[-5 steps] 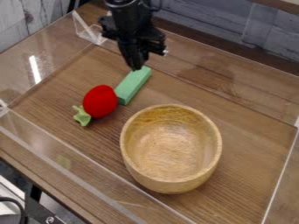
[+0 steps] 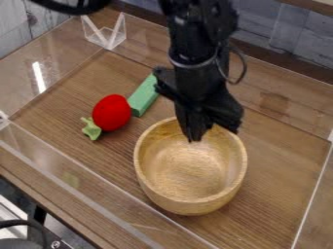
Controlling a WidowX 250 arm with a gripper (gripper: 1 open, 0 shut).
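My gripper (image 2: 196, 121) is low over the back rim of a tan bowl (image 2: 189, 183), shut, with nothing visible between its fingers. A red strawberry-like object (image 2: 112, 112) with a green top lies left of the bowl. A green block (image 2: 143, 95) lies behind it, partly hidden by the dark arm.
A clear rack or container (image 2: 101, 29) stands at the back left. The wooden table (image 2: 279, 117) is bare on the right and at the far left.
The arm has moved forward and right, from above the green block to over the bowl's back rim. The objects on the table appear unmoved.
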